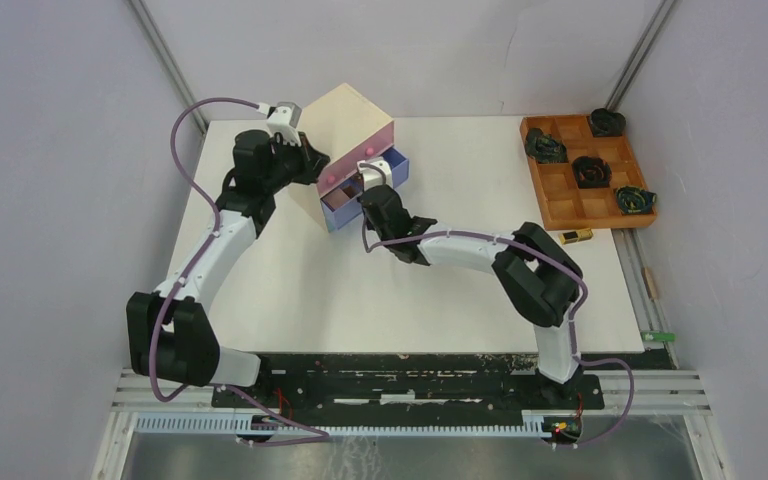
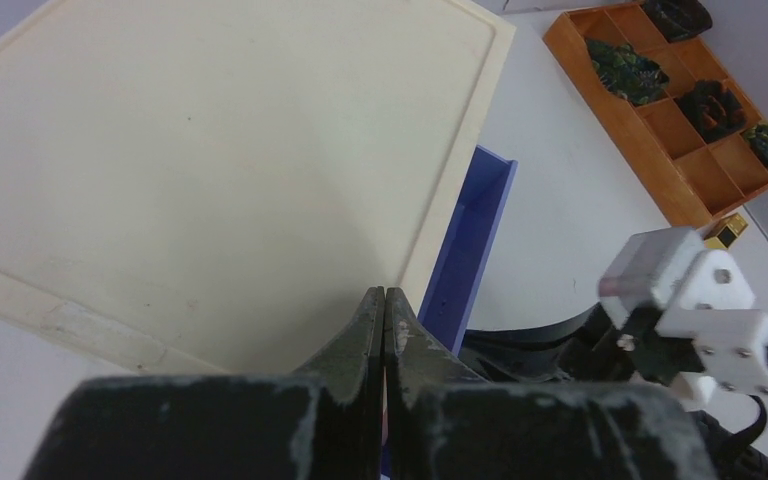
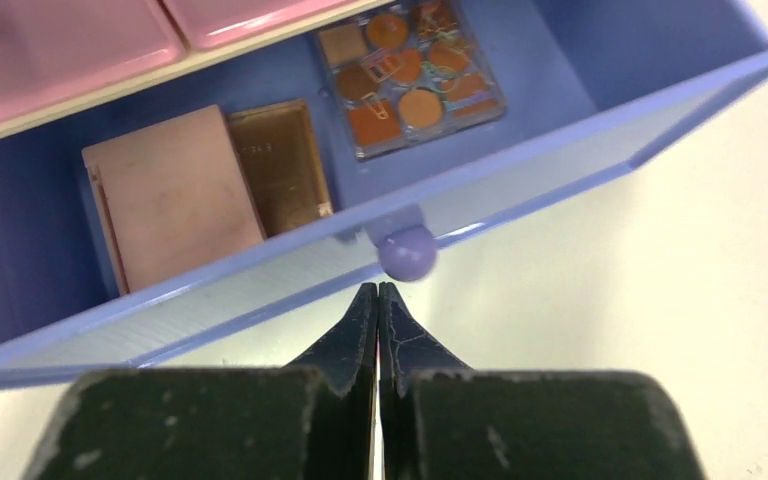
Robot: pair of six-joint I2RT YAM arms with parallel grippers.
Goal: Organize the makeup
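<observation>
A tilted makeup organizer (image 1: 345, 118) with pink and blue drawers stands at the upper middle. My left gripper is shut at the edge of its cream top; whether it grips that edge is hidden. My right gripper is shut, nothing visible between its fingers, just below the purple knob (image 3: 407, 253) of the open blue drawer (image 3: 585, 140). Inside that drawer lie a pinkish compact (image 3: 168, 195), a gold-brown case (image 3: 272, 160) and a clear palette (image 3: 415, 85).
An orange compartment tray (image 1: 560, 185) with several dark crumpled items stands at the right, a small yellow box (image 1: 577, 236) just below it. The front and right-middle table are clear around the arms.
</observation>
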